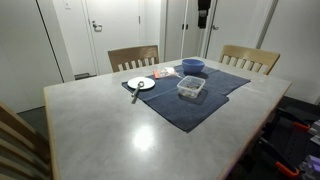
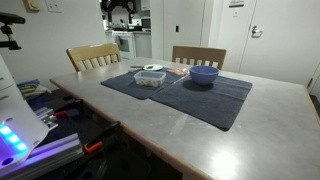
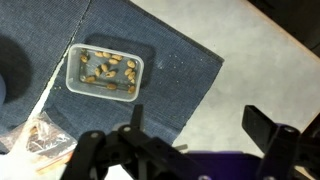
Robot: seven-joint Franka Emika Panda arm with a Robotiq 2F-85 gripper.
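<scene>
My gripper is open, its dark fingers wide apart at the bottom of the wrist view and nothing between them. It hangs high over the table; in exterior view 1 the gripper [image 1: 203,17] shows at the top edge. A clear plastic container [image 3: 104,74] holding several brown, nut-like pieces lies ahead of the fingers, to the upper left in the wrist view. The same container [image 1: 190,88] rests on the dark blue cloth [image 1: 185,115]. Behind it on the cloth stands a blue bowl [image 2: 204,75].
A white plate [image 1: 142,84] with a spoon [image 1: 135,95] lies left of the container in exterior view 1. A clear bag [image 3: 38,138] with orange bits lies at the wrist view's lower left. Chairs surround the table [image 1: 95,125], whose left part is bare.
</scene>
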